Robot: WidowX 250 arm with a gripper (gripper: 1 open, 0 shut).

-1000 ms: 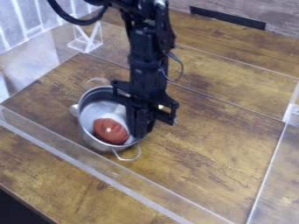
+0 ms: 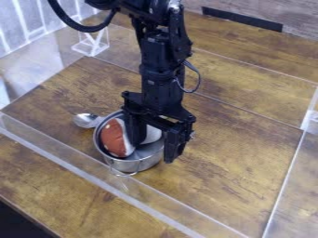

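Note:
My black gripper (image 2: 147, 130) hangs over a steel pot (image 2: 137, 164) on the wooden table, its open fingers down at the pot's rim and partly hiding the inside. In the pot, on the left side, sits a reddish-orange oval object (image 2: 115, 139) beside something white. A silver spoon (image 2: 87, 120) lies just left of the pot.
The wooden table (image 2: 248, 112) is clear to the right and behind. Clear plastic edges run along the left and right sides. A dark strip (image 2: 280, 23) lies at the back right.
The arm has come forward and lower over the pot, covering more of it. The orange object stands more upright at the pot's left, and more of the spoon shows.

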